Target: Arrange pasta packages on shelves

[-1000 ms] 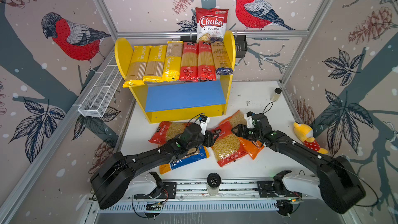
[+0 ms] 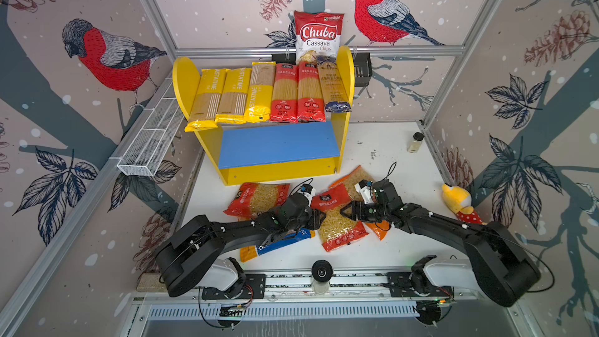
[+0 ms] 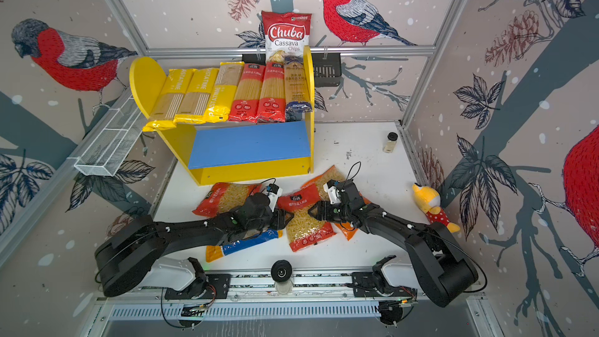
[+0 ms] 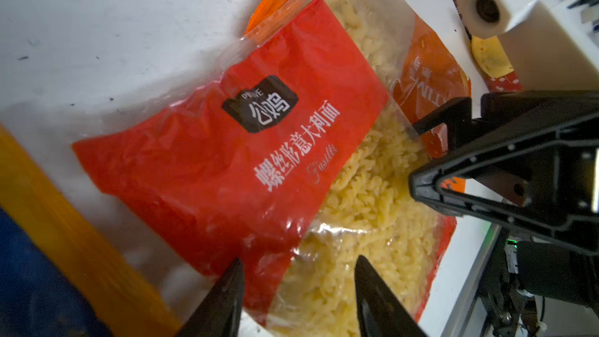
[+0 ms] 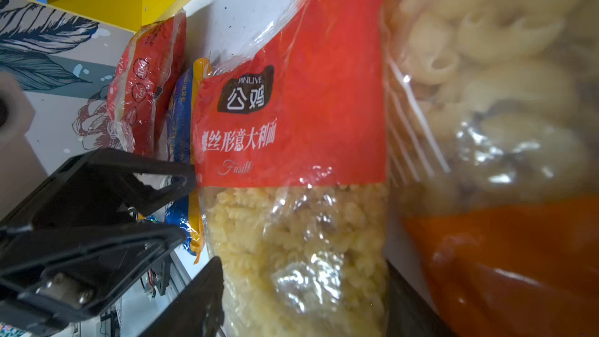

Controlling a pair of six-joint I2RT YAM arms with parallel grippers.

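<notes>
A yellow shelf unit (image 2: 274, 174) carries a row of upright-leaning spaghetti packs (image 2: 284, 90) on top; its blue lower shelf (image 2: 277, 143) is bare. On the table, a red fusilli pack (image 4: 293, 118) lies beside an orange pasta pack (image 5: 499, 262); another red pack (image 2: 249, 196) and a blue-yellow pack (image 2: 280, 243) lie to the left. My left gripper is open over the fusilli pack, its fingertips either side of the pack's clear window edge. My right gripper is open, fingers astride the same pack's lower part.
A chips bag (image 2: 318, 34) stands at the back, a wire rack (image 2: 146, 137) hangs at left. A small jar (image 2: 415, 143) and a plush toy (image 2: 458, 199) sit at right. The back right of the table is clear except for the small jar.
Both grippers have shifted over the fusilli pack; the right has moved left and down toward the front. The fusilli pack has moved slightly.
</notes>
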